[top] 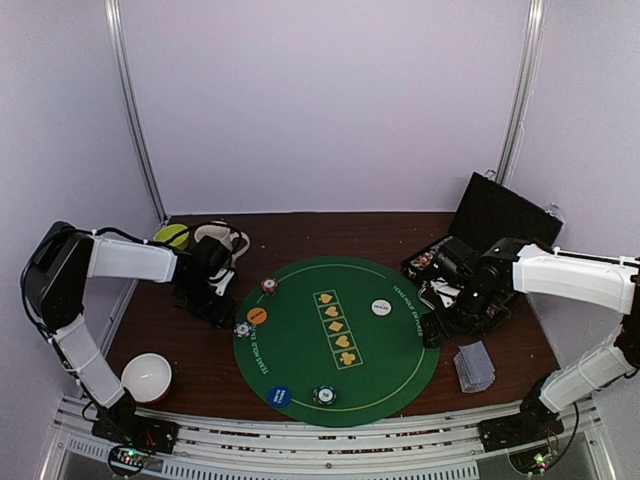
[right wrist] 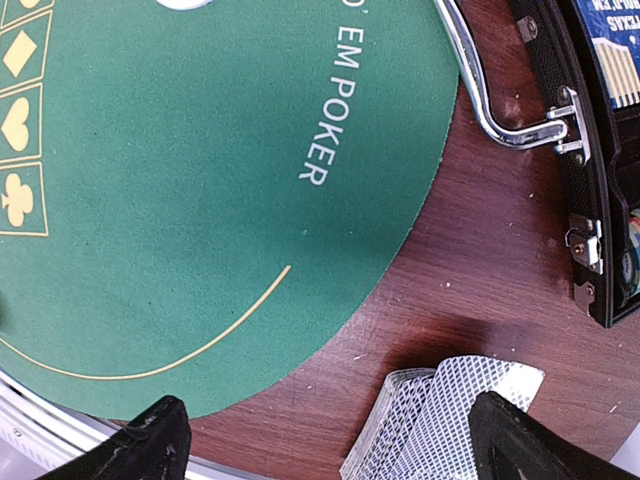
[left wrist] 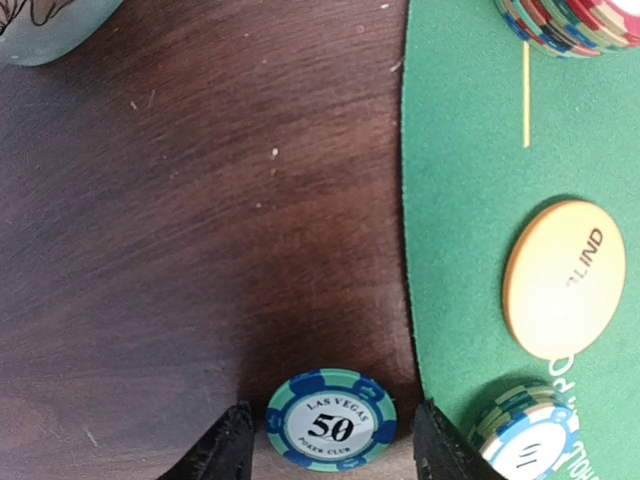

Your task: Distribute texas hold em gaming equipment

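My left gripper is part open around a blue 50 chip (left wrist: 330, 440) on the wood beside the green mat (top: 390, 370); whether it touches is unclear. Right of it on the mat are a blue-and-white chip stack (left wrist: 525, 445), an orange blind button (left wrist: 565, 280) and a red chip stack (left wrist: 565, 20). The top view also shows a dealer button (top: 381, 308), a blue blind button (top: 279, 396) and another chip stack (top: 324, 395). My right gripper is open above the mat's right edge, near the card stack (top: 474, 368) and open chip case (right wrist: 590, 160).
A white mug (top: 213, 234) and green bowl (top: 170, 235) stand behind my left arm at the back left. A white bowl (top: 147, 376) sits at the front left. The back middle of the wooden table (top: 340, 235) is clear.
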